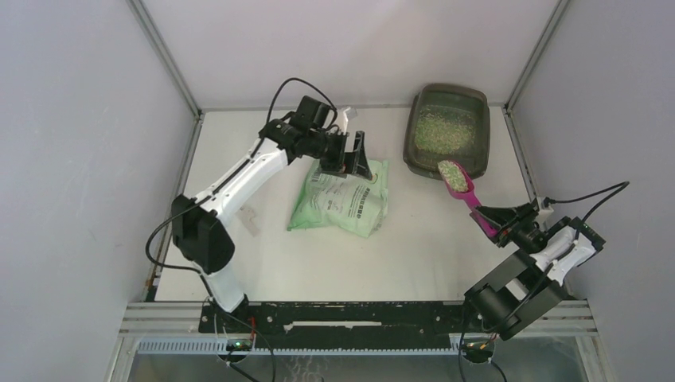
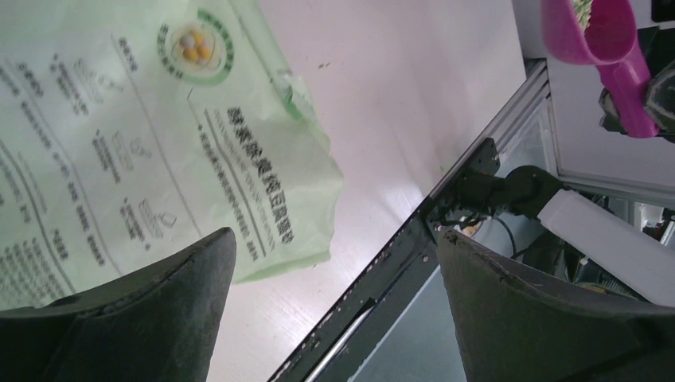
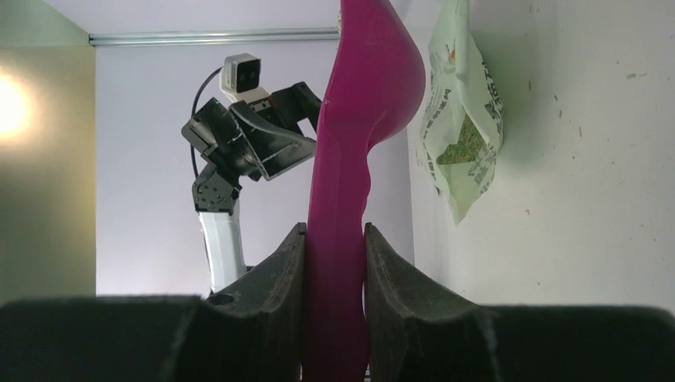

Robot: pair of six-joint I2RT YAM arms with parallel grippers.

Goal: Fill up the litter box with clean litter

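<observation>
At the back right of the table stands the dark litter box [image 1: 411, 142], with pale granules spread over part of its floor. A magenta scoop [image 1: 468, 196] heaped with litter [image 1: 454, 176] overlaps the box's near rim in the top view; its height above the rim cannot be told. My right gripper is shut on the scoop's handle. The green-and-white litter bag [image 1: 342, 199] lies on the table left of the box, its open end showing granules in the right wrist view. Over the bag's far side hangs my left gripper, open and empty.
Bare table [image 1: 422, 247] lies between the bag and my right arm. Grey walls enclose the sides and back, and a dark rail [image 1: 414, 314] runs along the front edge. A few granules are scattered on the table.
</observation>
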